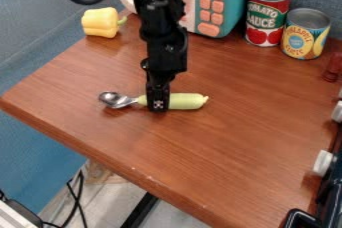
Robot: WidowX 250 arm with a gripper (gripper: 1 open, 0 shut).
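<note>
My black gripper (158,100) hangs down at the middle-left of the wooden table, its fingertips over a utensil lying there. That utensil has a metal scoop end (114,100) to the left and a pale yellow-green handle (189,101) to the right. The fingertips cover part of the handle, a little right of where metal meets handle.
At the back stand a teal toy microwave (214,2), a tomato can (266,15) and a yellow-labelled can (305,34). A yellow object (100,23) lies at the back left. A black appliance (323,197) fills the right front. The table to the right of the utensil is clear.
</note>
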